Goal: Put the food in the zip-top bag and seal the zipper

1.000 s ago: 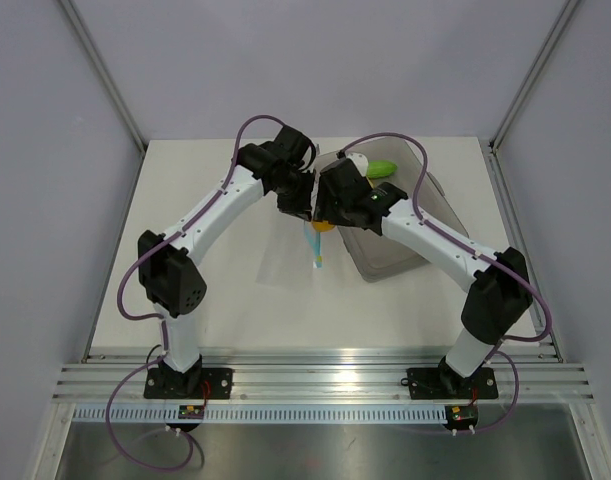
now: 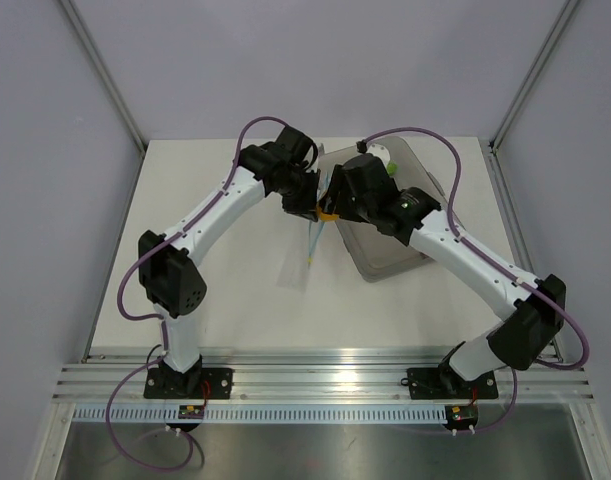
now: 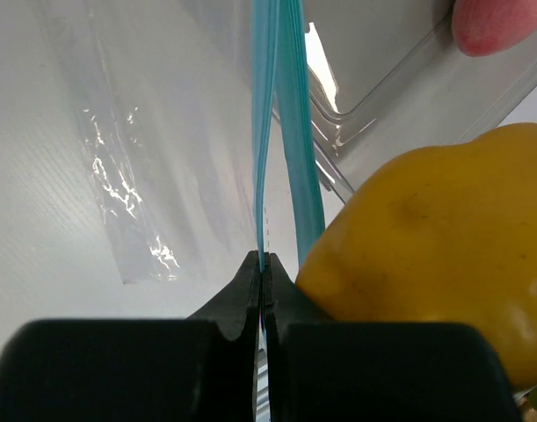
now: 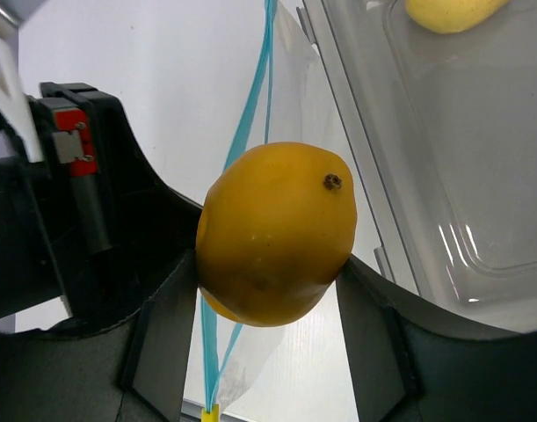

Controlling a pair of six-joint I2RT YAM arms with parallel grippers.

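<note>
The clear zip top bag [image 3: 136, 193] has a blue zipper [image 3: 299, 149] along its mouth, whose two strips stand slightly apart. My left gripper is shut on one thin strip of that edge. A large orange-yellow food piece [image 4: 277, 229] sits between the fingers of my right gripper, touching both. It hangs over the zipper, close beside the left fingertips; whether any of it is inside the mouth I cannot tell. The yellow zipper slider [image 4: 211, 413] is at the near end of the strips.
A grey bin [image 2: 395, 262] stands right of the bag, its edge close to the mouth. In it lie a green piece [image 2: 391, 169], a pinkish one [image 3: 497, 22] and a yellow one [image 4: 453, 10]. White table [image 2: 245, 300] is clear to the left and front.
The right gripper, with the orange-yellow piece, moved slightly right. The bag's lower end shifted a little; the left arm is nearly still.
</note>
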